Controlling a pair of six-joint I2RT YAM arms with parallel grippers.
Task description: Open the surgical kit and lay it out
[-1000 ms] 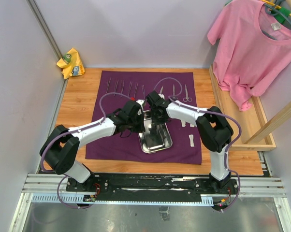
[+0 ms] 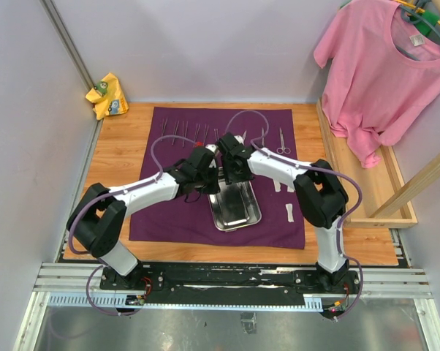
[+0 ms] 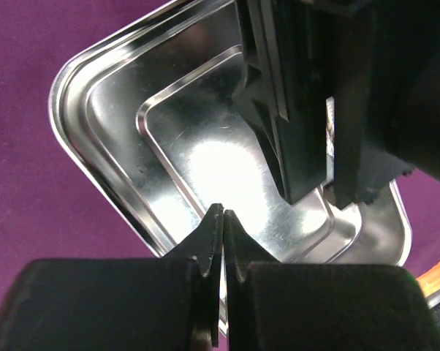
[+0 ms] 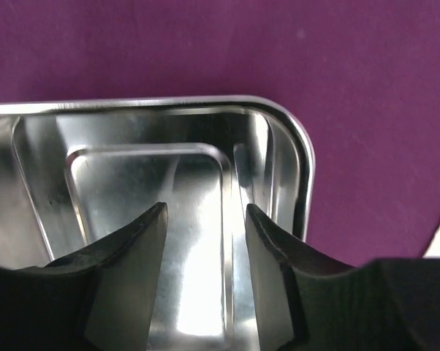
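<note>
The steel tray [image 2: 234, 212] lies on the purple cloth, with both arms over its far part. My left gripper is shut, nothing showing between its fingers, above the tray near its edge. Over the tray's interior, my right gripper stands part open with its fingers apart and no object gripped. A slim metal piece [image 4: 243, 174] shows along the tray's inner wall, just beyond the right fingertip; I cannot tell what it is. Dark right-arm parts cover much of the tray in the left wrist view.
Several slim instruments [image 2: 175, 132] lie in a row at the cloth's back. Scissors [image 2: 282, 142] and a white strip [image 2: 289, 213] are at the right. A yellow bag [image 2: 109, 96] stands back left; a wooden frame [image 2: 381, 222] borders the right. The cloth's front left is clear.
Over the last second my right arm has shifted back and up over the tray, its gripper still close beside the left one. The left arm has also shifted back; the tray stays in place.
</note>
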